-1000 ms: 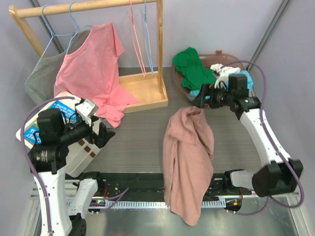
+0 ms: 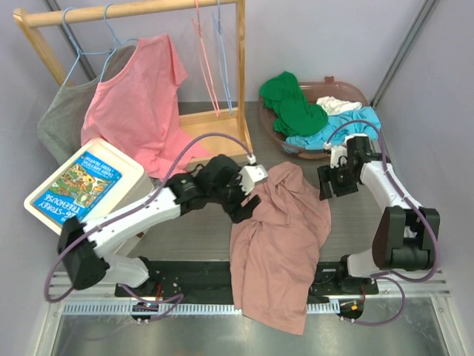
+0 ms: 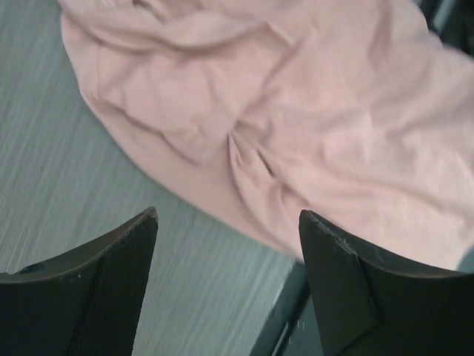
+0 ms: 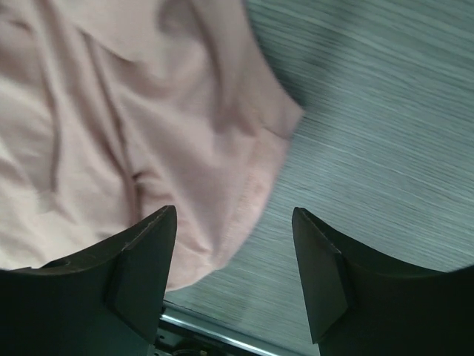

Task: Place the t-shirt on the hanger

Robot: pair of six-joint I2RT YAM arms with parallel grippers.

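A dusty-pink t-shirt (image 2: 274, 259) lies crumpled on the grey floor, hanging over the front edge. My left gripper (image 2: 244, 208) is over its upper left part, fingers apart and empty; its wrist view shows the blurred cloth (image 3: 244, 111) beyond the fingers. My right gripper (image 2: 326, 185) hovers at the shirt's upper right, open, with cloth (image 4: 185, 126) and bare floor below its fingers. A blue hanger (image 2: 221, 52) and a pink hanger (image 2: 204, 52) hang empty on the wooden rack (image 2: 126, 10).
Pink and grey shirts (image 2: 133, 96) hang on the rack's left. A basket (image 2: 270, 119) of green, white and blue clothes stands at back right. A white box (image 2: 52, 196) with a blue label sits on the left.
My left arm swung right from beside the box to over the shirt. My right gripper moved down and right, and the shirt now lies flatter and wider.
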